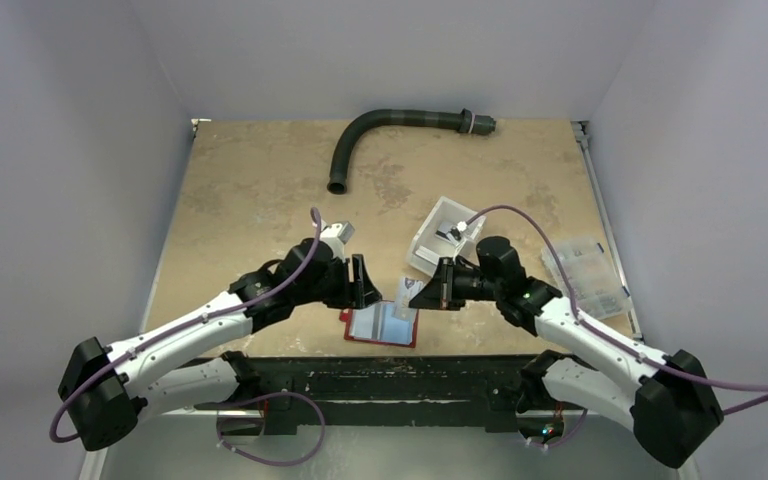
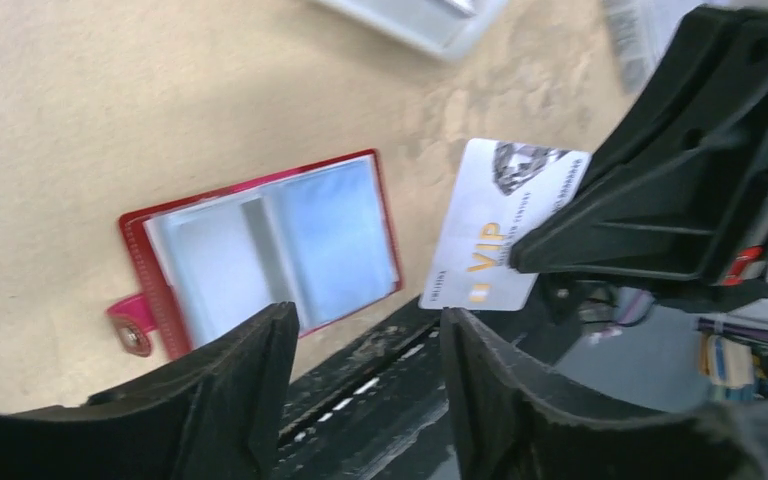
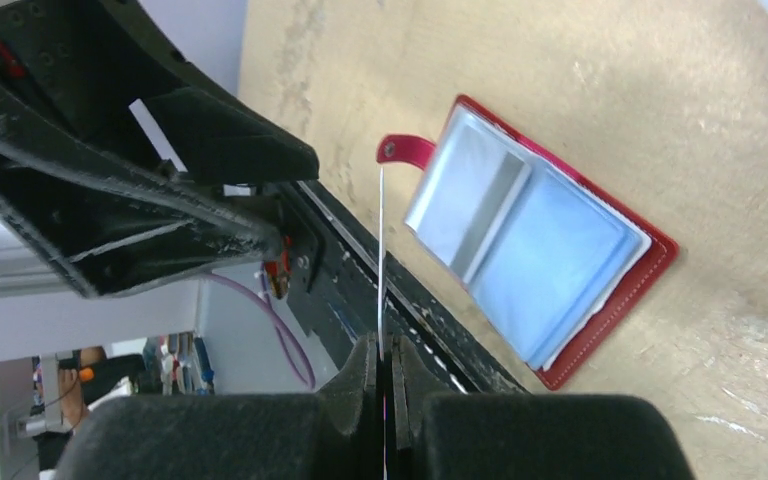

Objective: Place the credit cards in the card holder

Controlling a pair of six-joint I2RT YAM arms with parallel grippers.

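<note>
A white card marked VIP is held by my right gripper [image 1: 415, 302], which is shut on its edge; in the right wrist view the card [image 3: 381, 260] shows edge-on as a thin upright line. My left gripper stands open with nothing between its fingers, apart from the card. Below both grippers the red card holder [image 1: 382, 325] lies unfolded on the table, with clear and bluish pockets facing up. Its red snap tab [image 3: 407, 149] sticks out on the left side. Whether any pocket contains a card cannot be told.
Behind the right gripper a white box [image 1: 430, 235] holds more cards. A clear divided case [image 1: 588, 275] lies at the right edge, and a dark bent hose [image 1: 390, 117] at the back. The left of the table is bare.
</note>
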